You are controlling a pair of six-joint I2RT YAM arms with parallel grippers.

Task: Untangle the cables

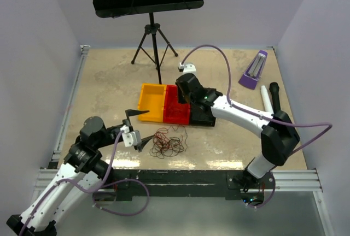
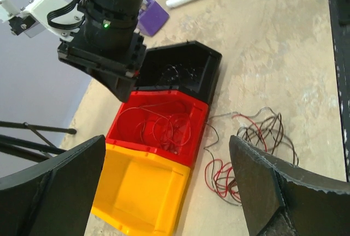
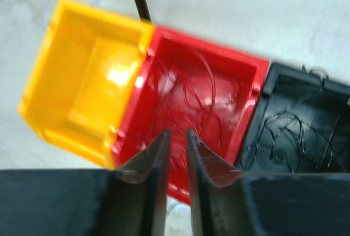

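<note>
A tangle of red and dark cables lies on the table in front of the bins. My left gripper stands wide open just left of the tangle, with nothing between its fingers. The red bin has red cable inside, and the black bin beside it contains dark cable. One strand runs from the tangle up to the bins in the left wrist view. Above the red bin is my right gripper, its fingertips close together with a narrow gap; no cable shows clearly between them.
The yellow bin is empty. A black music stand rises behind the bins. Toward the right lie a purple metronome, a white microphone and a black microphone. Bare table extends right of the tangle.
</note>
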